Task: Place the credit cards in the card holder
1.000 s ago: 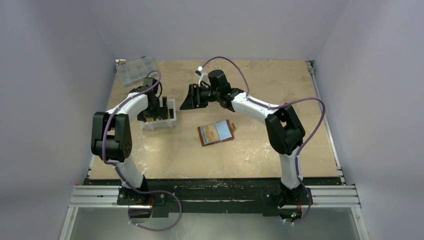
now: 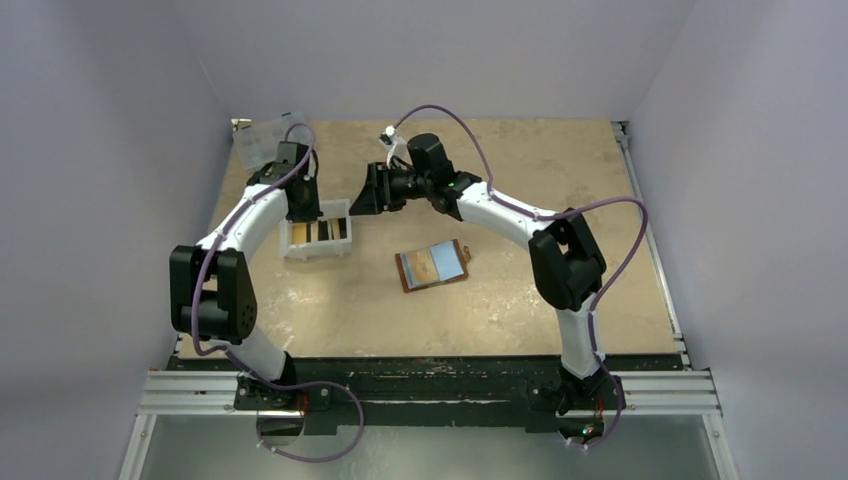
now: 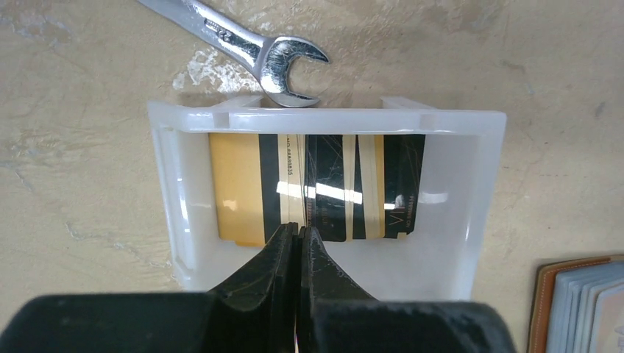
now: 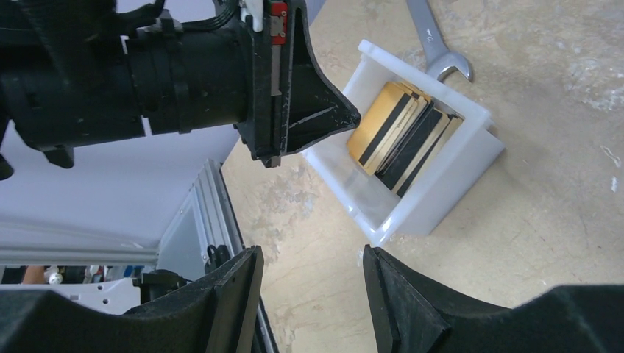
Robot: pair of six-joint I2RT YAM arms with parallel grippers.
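Note:
In the white bin [image 3: 327, 120], gold and black credit cards [image 3: 239, 184] lie overlapped in a row. My left gripper is shut over the cards' near edge as seen in the left wrist view, with nothing visible between its fingertips. Right of the bin, my right gripper has its fingers apart and empty, with the bin beyond them. The brown card holder [image 2: 432, 266] rests opened on the table, showing a tan patch and pale sleeves. Only its corner enters the left wrist view.
A metal wrench [image 3: 283, 70] lies against the far side of the bin. At the back left stands a clear plastic box [image 2: 262, 138], partly behind my left arm. Bare table [image 2: 570, 160] stretches across the right side.
My left gripper went from spread to shut and has moved slightly back and left, uncovering more cards. The right gripper has shifted a little leftward toward the bin. The card holder stays put.

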